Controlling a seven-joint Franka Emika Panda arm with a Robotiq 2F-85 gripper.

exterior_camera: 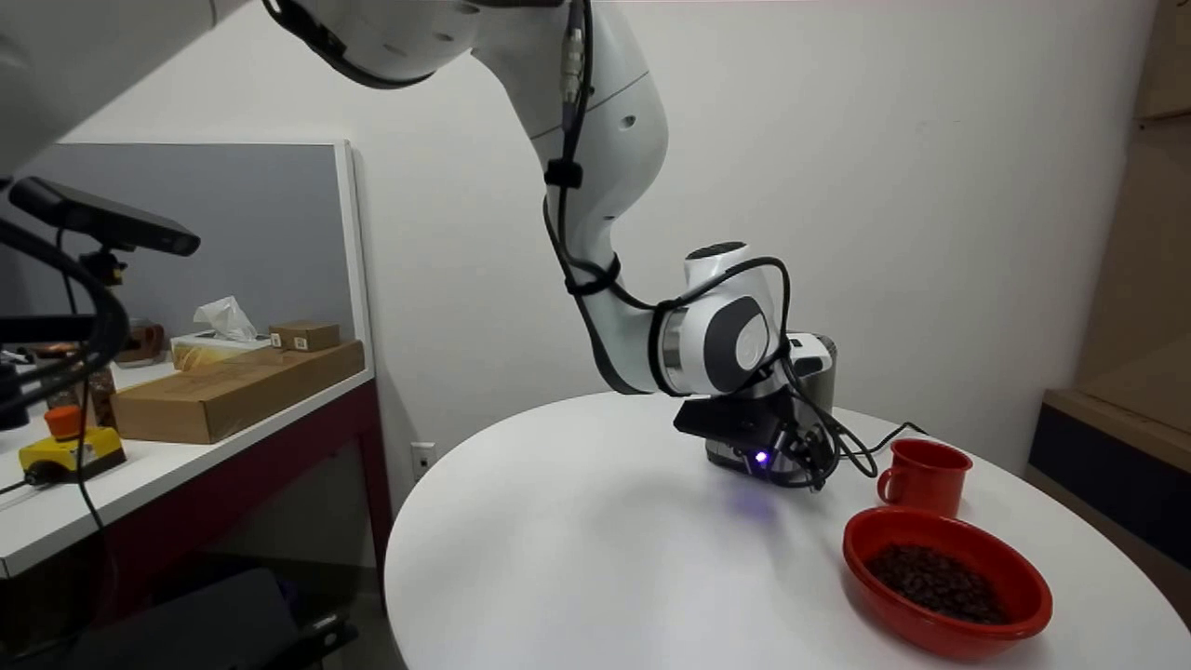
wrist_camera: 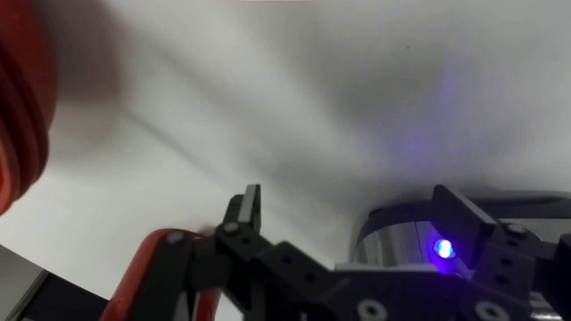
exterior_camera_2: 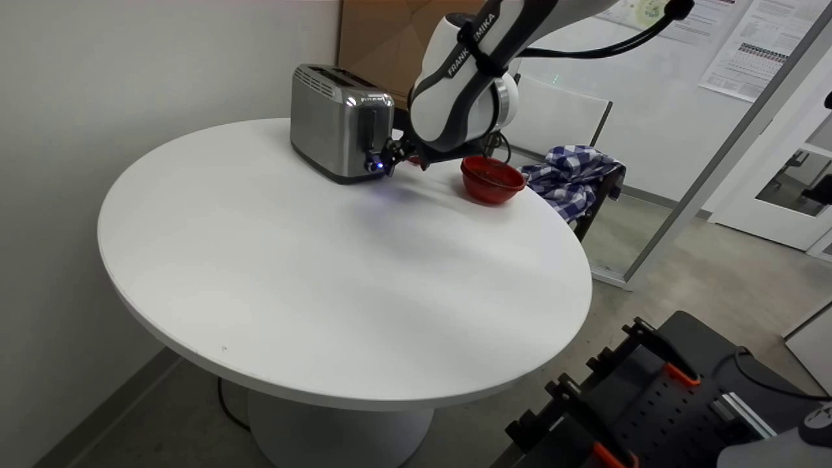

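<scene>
A silver toaster (exterior_camera_2: 324, 117) stands upright on the round white table (exterior_camera_2: 312, 257). My gripper is at its front, low down beside the control end. In the wrist view the fingers stand wide apart, and one of the fingers (wrist_camera: 463, 224) is right beside a glowing blue-violet light (wrist_camera: 444, 248) on the toaster. The toaster's lower corner shows between the fingers, but whether either finger touches it I cannot tell. In exterior view 1, the arm and cables hide most of the toaster.
A red bowl (exterior_camera: 862, 558) of dark beans sits at the table's right, with a red mug (exterior_camera: 932, 476) behind it. In the wrist view the mug is close by the other finger. Most of the table is clear. Cables loop around the wrist.
</scene>
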